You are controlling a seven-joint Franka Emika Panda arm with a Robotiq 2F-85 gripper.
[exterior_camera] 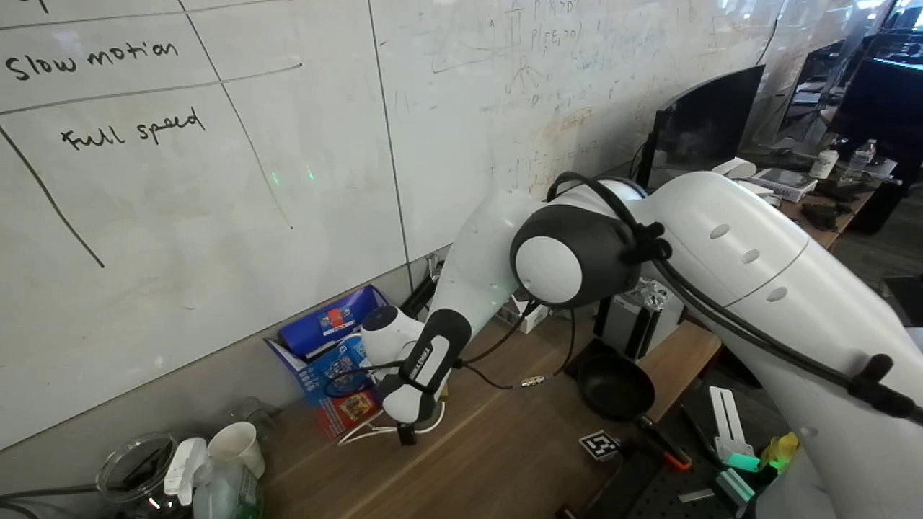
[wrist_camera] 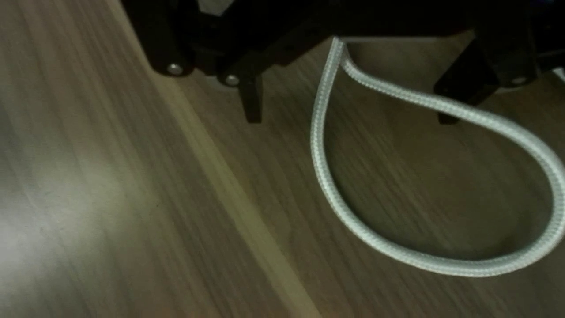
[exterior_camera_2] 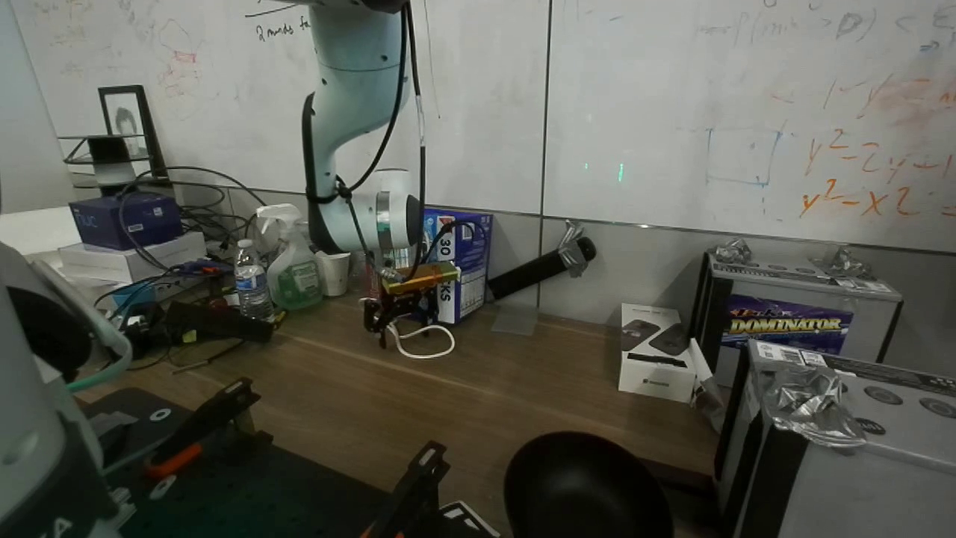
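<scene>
A white braided cord (wrist_camera: 392,249) curves in a loop above or on the wooden table in the wrist view; whether it touches the wood is unclear. My gripper is open, its two dark fingertips (wrist_camera: 254,108) standing wide apart. The pinched neck of the loop rises between them, and one strand crosses close to the right fingertip. Farther up, the cord disappears behind the gripper's dark body. In exterior view 2, the white cord (exterior_camera_2: 430,355) hangs or lies right beneath the gripper (exterior_camera_2: 408,333). Exterior view 1 shows the cord (exterior_camera: 368,431) on both sides of the wrist.
Behind the gripper stands a blue box (exterior_camera_2: 470,269) against the wall. A spray bottle (exterior_camera_2: 296,269) and a white cup (exterior_camera_2: 333,273) are to its left. A black pan (exterior_camera_2: 587,489) lies near the front, and a white phone box (exterior_camera_2: 656,372) sits at right. Mid-table is clear.
</scene>
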